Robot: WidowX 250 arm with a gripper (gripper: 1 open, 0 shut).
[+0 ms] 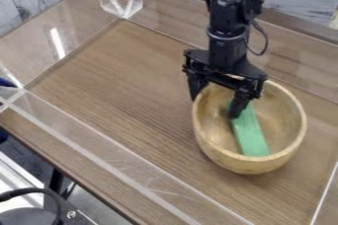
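My black gripper (pixel 219 95) hangs over a light wooden bowl (pixel 218 145) at the right of the table, its fingers reaching down to the bowl's back rim and inside. A green, flat, elongated object (pixel 251 138) lies in the bowl, its upper end partly hidden behind the gripper. The fingers look spread, with nothing visibly held between them, though dark parts overlap and hide detail.
The wooden table (pixel 113 91) is largely clear at the left and front. A clear plastic piece (pixel 122 0) stands at the back left edge. Black equipment (pixel 27 212) sits at the lower left corner, off the tabletop.
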